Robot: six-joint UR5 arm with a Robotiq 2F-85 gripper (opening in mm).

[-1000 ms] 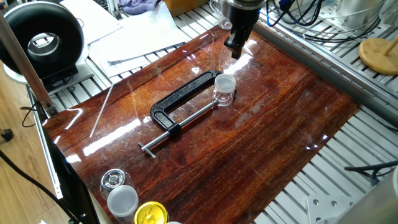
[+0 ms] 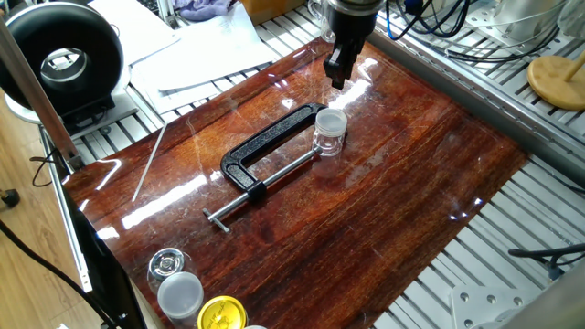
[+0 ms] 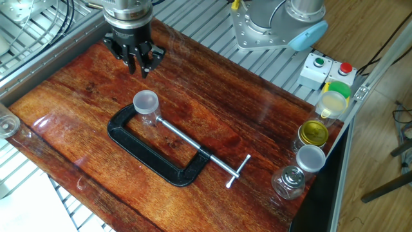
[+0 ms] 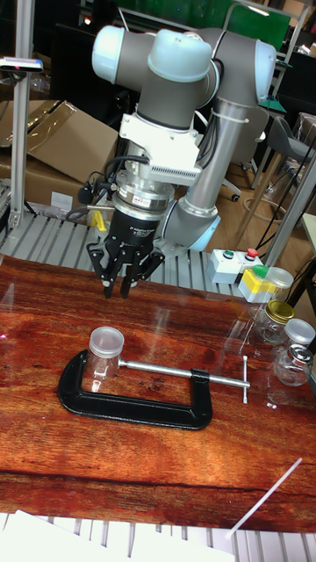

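Note:
A clear jar with a frosted white lid [image 2: 330, 123] stands upright at the finger end of a black C-clamp [image 2: 265, 144], which lies flat on the wooden board. The clamp's silver screw [image 3: 187, 138] reaches to the jar's side; whether they touch I cannot tell. My gripper [image 3: 140, 71] hangs above the board, apart from both, on the robot-base side of the jar. A gap shows between its two black fingers [image 4: 109, 289], with nothing in it, so it stands open. In the first exterior view the fingers overlap edge-on.
Several lidded jars, one with a gold lid [image 3: 314, 133], crowd the board's edge near the clamp's handle. Another clear jar [image 3: 8, 125] stands at the opposite edge. A thin white rod [image 4: 264, 496] lies on the board. Bare wood [image 3: 219, 84] is free beside the clamp.
The gripper has shifted slightly left and down in the first exterior view. The jar and clamp have stayed where they were.

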